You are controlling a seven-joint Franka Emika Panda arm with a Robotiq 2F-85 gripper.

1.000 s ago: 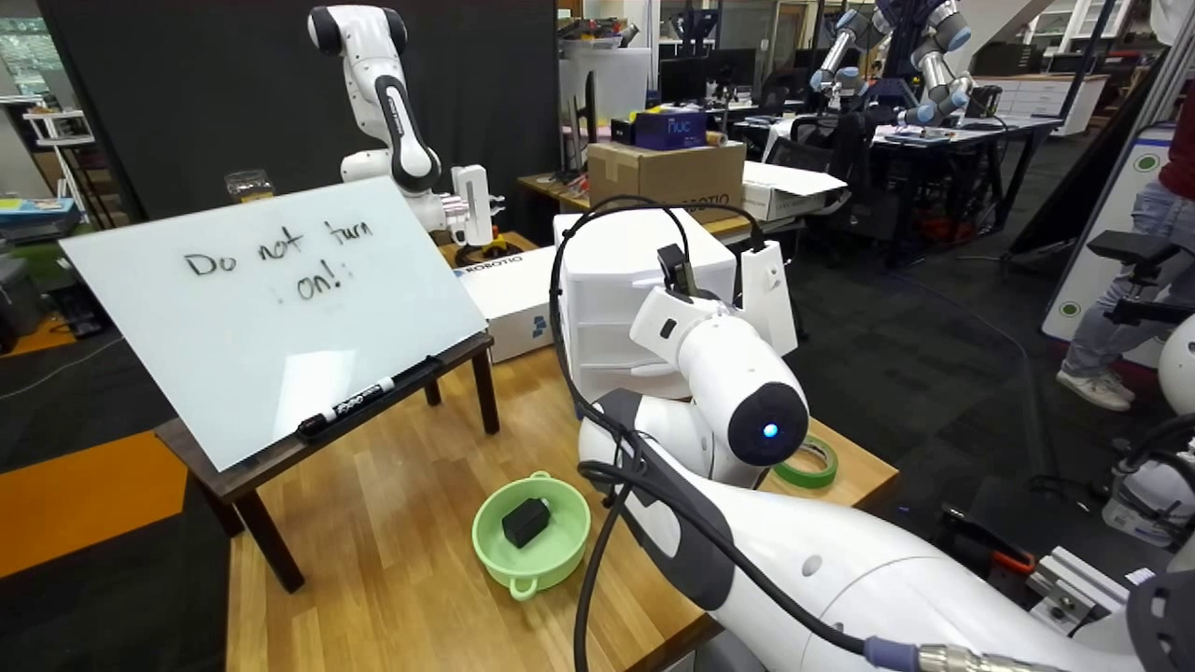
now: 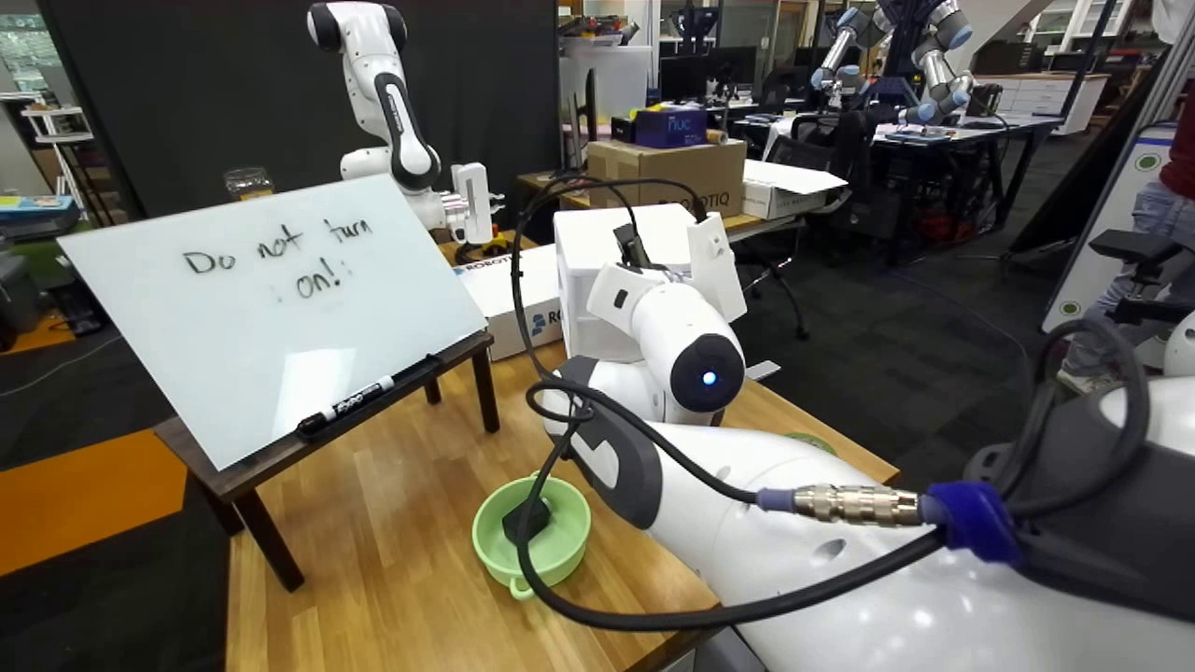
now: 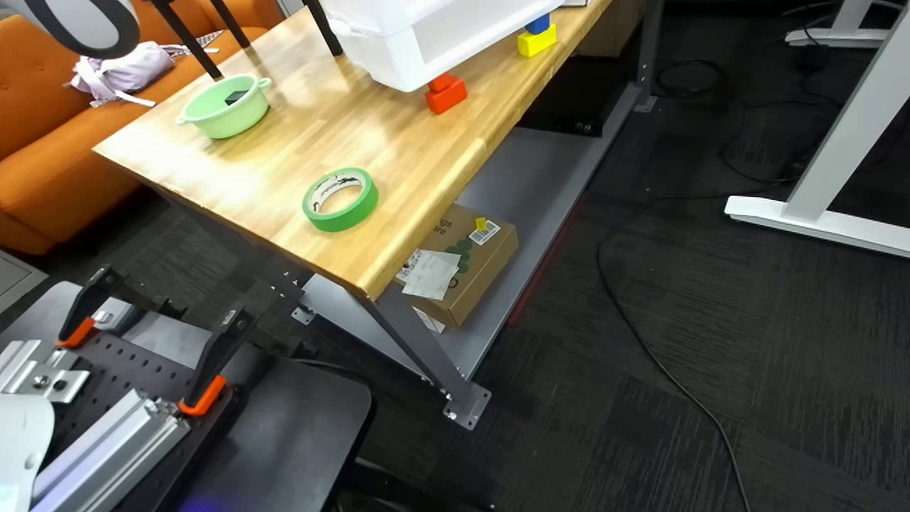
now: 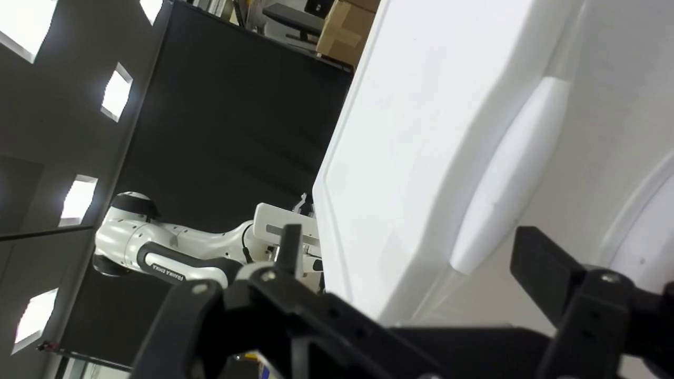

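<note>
My gripper is open, its two dark fingers (image 4: 546, 275) spread wide with nothing held between them. Directly ahead in the wrist view is a white plastic drawer unit (image 4: 410, 151), tilted in the picture, with a rounded white handle (image 4: 515, 177) toward the right finger. Whether the fingers touch the unit cannot be told. In exterior view 1 the drawer unit (image 2: 585, 297) stands on the table behind my arm, which hides much of its front and the fingers. Part of the white unit (image 3: 409, 47) shows at the top of exterior view 2.
A green bowl (image 2: 569, 526) holds a black block (image 2: 527, 521). A whiteboard (image 2: 280, 302) with a marker stands at the left. Green tape (image 3: 365, 205) lies near the table corner; red (image 3: 446, 95) and yellow (image 3: 537, 41) blocks are beside the unit. Table (image 2: 381, 538) is clear left of the bowl.
In exterior view 1 my arm has shifted left and toward the drawer unit, covering more of its front and most of the tape. Its cable now crosses over the bowl, which has stayed put.
</note>
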